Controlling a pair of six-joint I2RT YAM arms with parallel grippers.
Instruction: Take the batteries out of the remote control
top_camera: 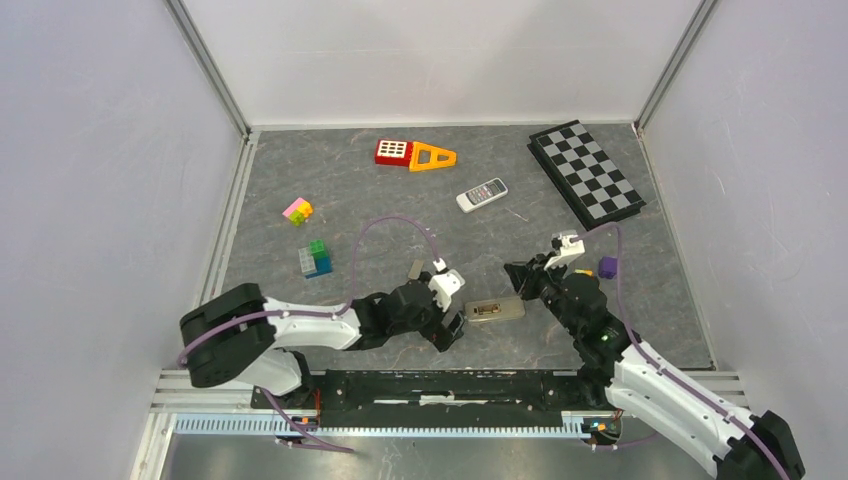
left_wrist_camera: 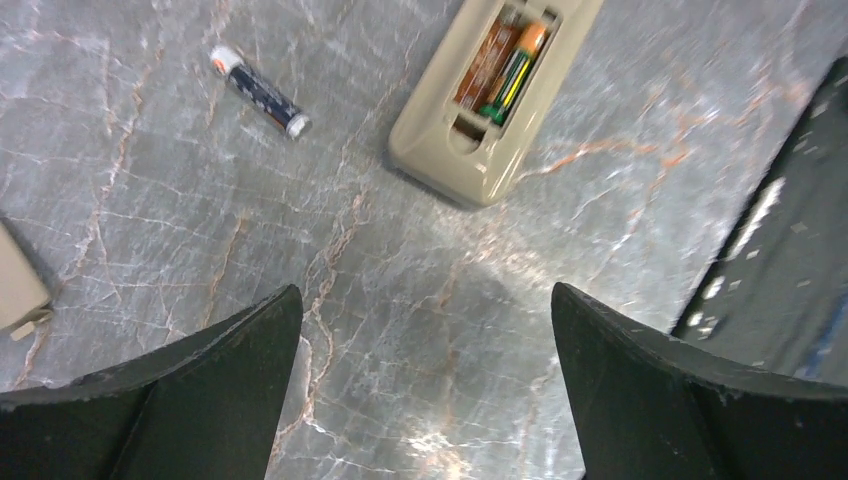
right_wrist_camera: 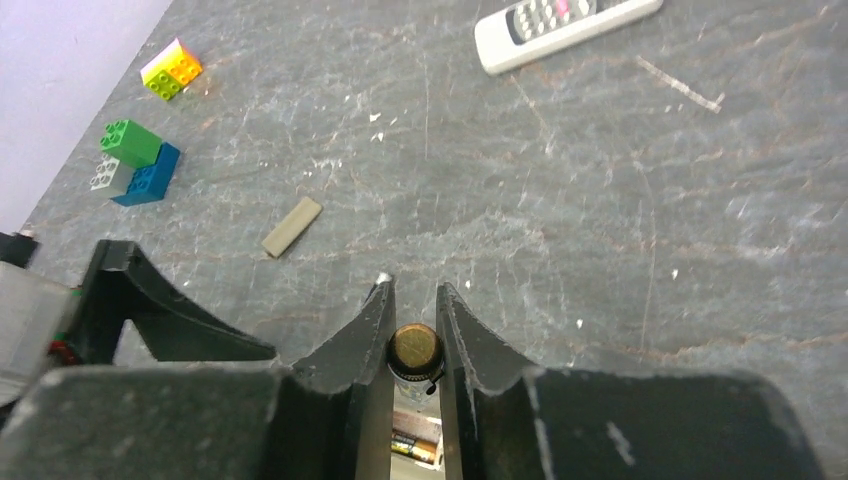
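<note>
The beige remote (top_camera: 505,309) lies on the table, its compartment facing up. In the left wrist view a green and orange battery (left_wrist_camera: 514,75) sits in the compartment, beside a brown slot. A dark battery (left_wrist_camera: 262,92) lies loose on the table. The remote's beige cover (right_wrist_camera: 292,227) rests apart from it. My left gripper is open and empty, left of the remote in the top view. My right gripper, above the remote, is shut on a small cylinder (right_wrist_camera: 415,348) with a copper-coloured round end, seen end-on.
A white remote (top_camera: 482,194) lies farther back. Toy bricks (top_camera: 316,260) stand at the left, a red and yellow toy (top_camera: 415,155) at the back, and a checkered board (top_camera: 588,173) at the back right. The table's middle is free.
</note>
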